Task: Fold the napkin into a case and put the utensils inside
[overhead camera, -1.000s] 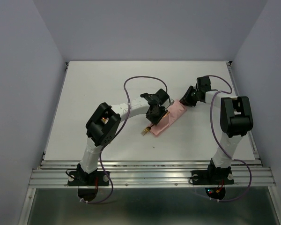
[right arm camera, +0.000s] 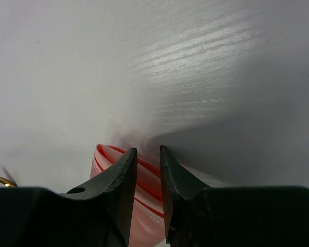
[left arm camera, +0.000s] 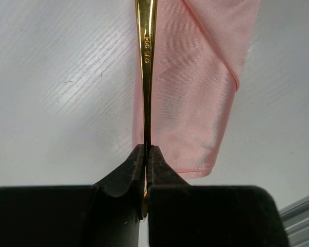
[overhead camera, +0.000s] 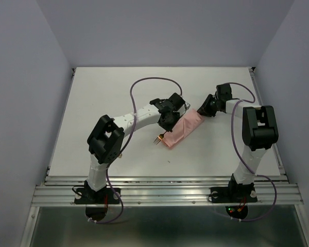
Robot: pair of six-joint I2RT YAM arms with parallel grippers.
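The pink napkin (overhead camera: 181,129) lies folded into a narrow strip, slanting across the middle of the table; a diagonal fold shows on it in the left wrist view. My left gripper is shut on a gold fork (left arm camera: 146,67), its handle reaching along and over the napkin's left side. The fork's tines point toward the near left in the top view. At the napkin's far right end, my right gripper stands partly open, fingertips apart. The napkin's layered, gaping edge (right arm camera: 144,180) shows between its fingers. Whether they touch the cloth is unclear.
A small gold-brown bit (overhead camera: 120,155) peeks out beside the left arm, mostly hidden by it. At the left edge of the right wrist view a gold handle end (right arm camera: 2,180) shows. The table's far left and near right are clear.
The left gripper and the fork have shifted left and slightly away from the table's near edge. The right arm and the napkin look nearly unchanged.
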